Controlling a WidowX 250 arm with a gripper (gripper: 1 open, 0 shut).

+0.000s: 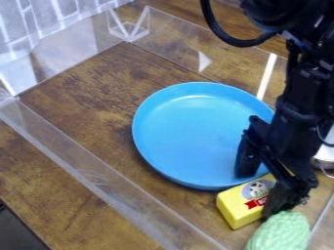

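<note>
The black gripper (268,171) is low at the right, over the right edge of a blue plate (189,127) and the far end of a yellow box (241,204) with a red label. Its fingers are dark and overlap one another, so I cannot tell whether it is open or shut. A pale green textured object (276,234) lies just below the box, at the bottom right.
A clear plastic barrier runs round the wooden surface (78,107), which is bare to the left of the plate. A patterned cloth (53,24) is at the top left. A light object behind the gripper at the right edge is mostly hidden.
</note>
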